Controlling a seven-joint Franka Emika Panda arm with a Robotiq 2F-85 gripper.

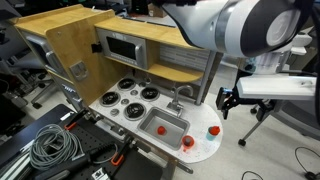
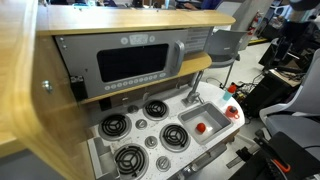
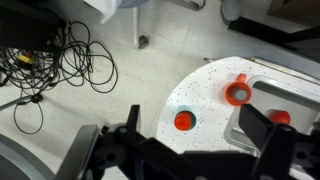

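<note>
A red mug (image 3: 238, 93) stands on the white round-ended counter (image 1: 204, 148), beside the sink (image 3: 300, 98). Inside the sink basin lies a round red object (image 1: 161, 129). Near the counter's outer edge is a small cup (image 2: 229, 92), bluish-green outside; from above, its place shows a round orange-red patch (image 3: 184, 120). My gripper is open, its dark fingers reaching in from the lower edge of the wrist view. Nothing is between them, and they hang well above the counter, with the cup below the gap.
A faucet (image 1: 181, 92) rises behind the sink. Several stove burners (image 2: 157, 109) and a microwave (image 2: 135, 58) under a wooden shelf occupy the other side. Coiled cables (image 3: 85, 55) lie on the floor; the floor beyond the counter's end is largely clear.
</note>
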